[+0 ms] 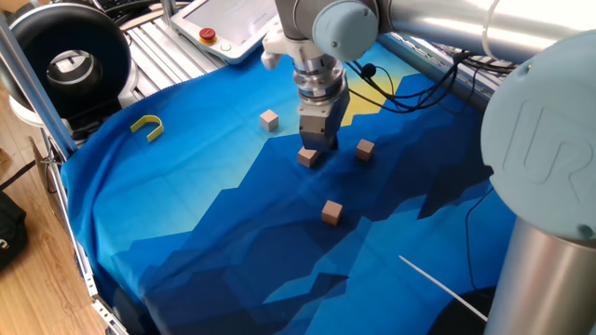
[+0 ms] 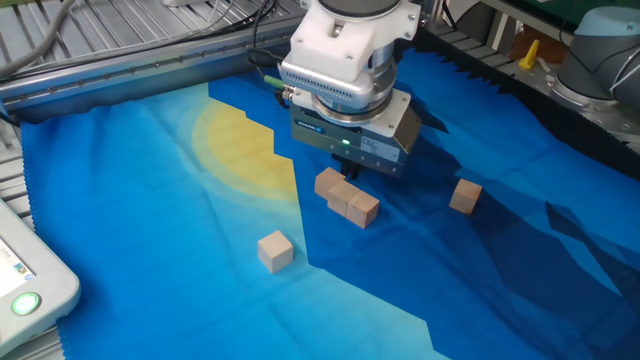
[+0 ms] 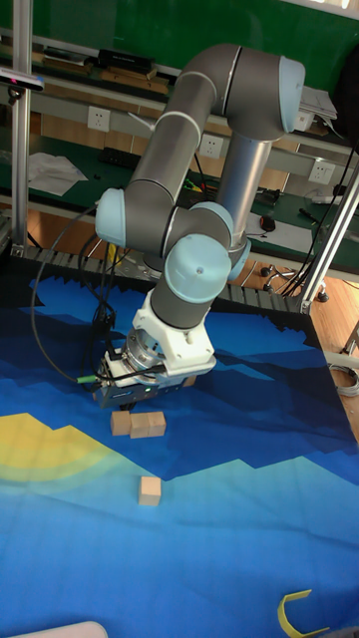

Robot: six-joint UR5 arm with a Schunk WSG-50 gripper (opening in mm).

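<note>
Three small wooden cubes stand close together in a row in exterior view 2: a far-left cube [image 2: 328, 182], a middle cube [image 2: 341, 196] and a near-right cube [image 2: 363, 211]. My gripper [image 2: 347, 170] points down just behind and above this row. Its dark fingers are small and mostly hidden by the housing, so whether they are open or shut does not show. In exterior view 1 the gripper [image 1: 332, 145] hangs between one cube [image 1: 307, 157] and another [image 1: 365, 150], covering part of the row. Apart from these lie a paler cube [image 2: 275, 252] and a separate cube [image 2: 465, 197].
A blue patterned cloth [image 1: 186, 177] covers the table. On it lies a yellow curved piece [image 1: 149, 125], far from the cubes. The teach pendant [image 1: 226, 26] sits at the edge, and loose black cables [image 1: 424, 98] hang beside the arm. Much of the cloth is bare.
</note>
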